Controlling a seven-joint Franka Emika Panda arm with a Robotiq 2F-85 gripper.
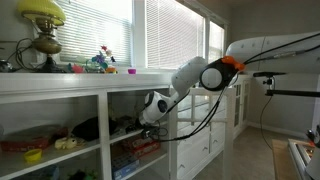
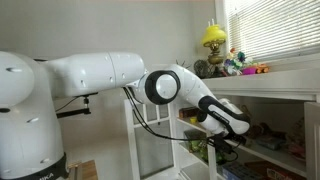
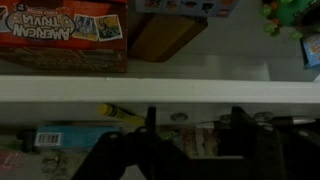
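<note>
My gripper reaches into the white shelf unit, at the middle shelf's front edge. In the wrist view, the dark fingers of the gripper stand apart, partly open, and I see nothing clearly held. Between and beyond them, small shiny and dark items lie on the level past the white shelf edge; they are too dim to name. A yellow tube-like item lies just left of the fingers. Exterior view 2 shows the gripper near the shelf front, its tips partly hidden.
A red trivia game box sits across the shelf edge at upper left. A yellow bowl and dark items fill the left compartment. A brass lamp stands on top. White drawers flank the arm.
</note>
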